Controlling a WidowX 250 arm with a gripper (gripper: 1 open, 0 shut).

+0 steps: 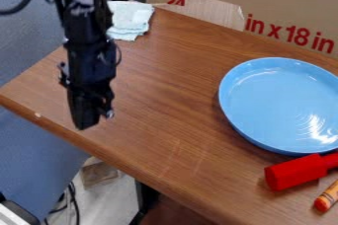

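My black gripper (87, 109) points down over the left part of the wooden table (179, 120), near its front left edge; whether its fingers are open or shut is hard to make out. A blue plate (278, 106) lies on the right. In front of it are a red object (297, 171) and an orange crayon-like item (326, 197) at the table's edge.
A folded light cloth (128, 20) lies at the back left. A cardboard box (251, 2) with red print stands behind the table. The middle of the table is clear.
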